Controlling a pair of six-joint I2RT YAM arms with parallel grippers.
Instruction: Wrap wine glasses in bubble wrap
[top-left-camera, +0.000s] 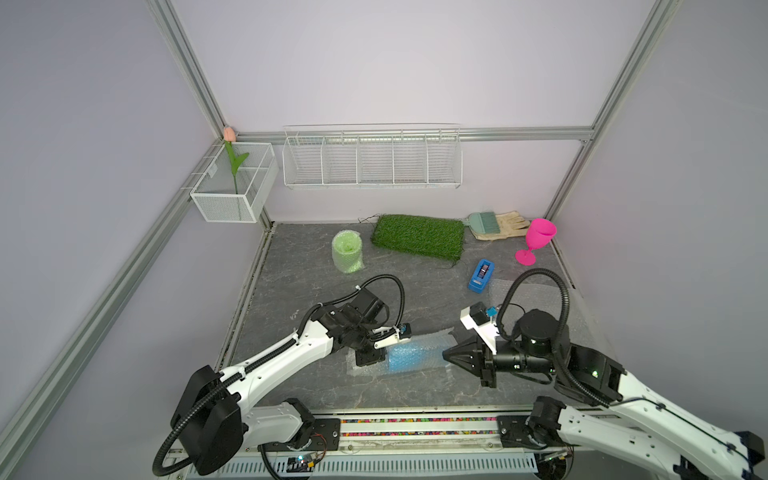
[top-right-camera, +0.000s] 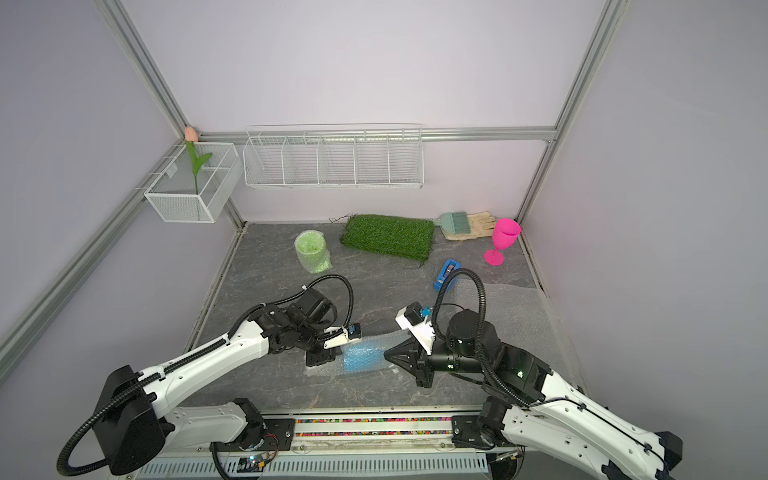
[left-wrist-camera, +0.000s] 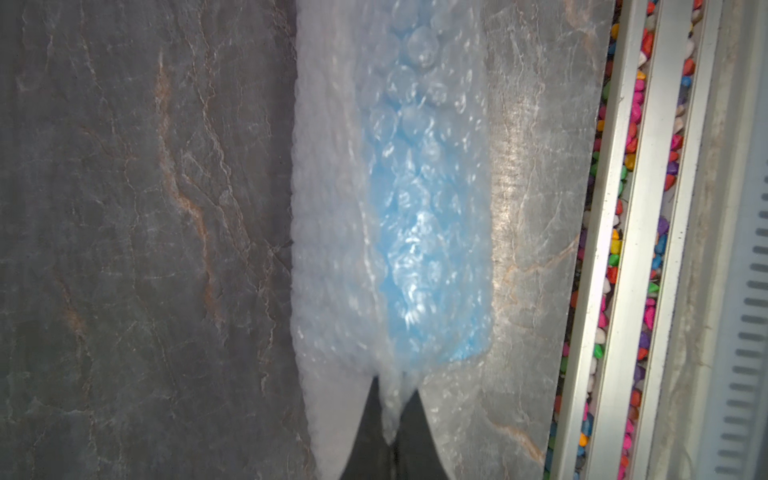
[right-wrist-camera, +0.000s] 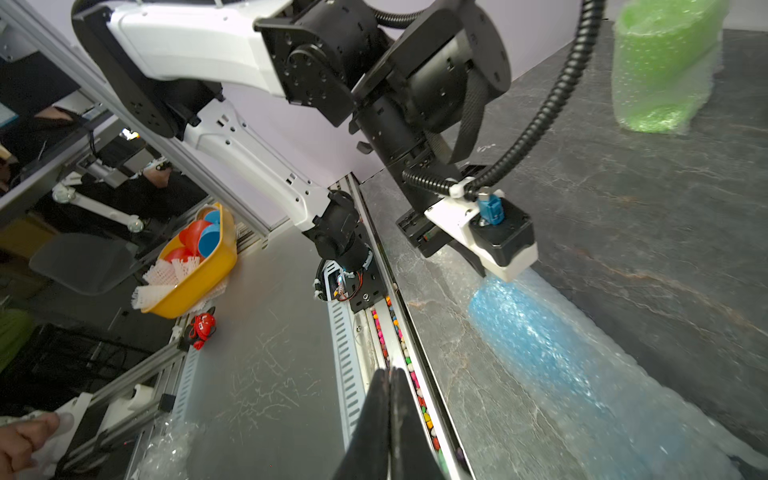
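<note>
A blue item rolled in bubble wrap (top-left-camera: 417, 352) lies along the front of the grey table. My left gripper is shut on the left end of the wrap, a thin pinch of plastic between its tips. My right gripper is shut with nothing visible between its fingers, just above the roll's right end. A green glass in bubble wrap (top-left-camera: 346, 252) stands at the back left; a pink wine glass (top-left-camera: 537, 236) stands unwrapped at the back right.
A loose bubble wrap sheet (top-right-camera: 528, 320) lies at right, partly behind the right arm. A blue tape holder (top-left-camera: 481, 274), turf mat (top-left-camera: 417, 236) and gloves (top-left-camera: 504, 226) are behind. Wire baskets (top-left-camera: 372, 164) hang on the walls.
</note>
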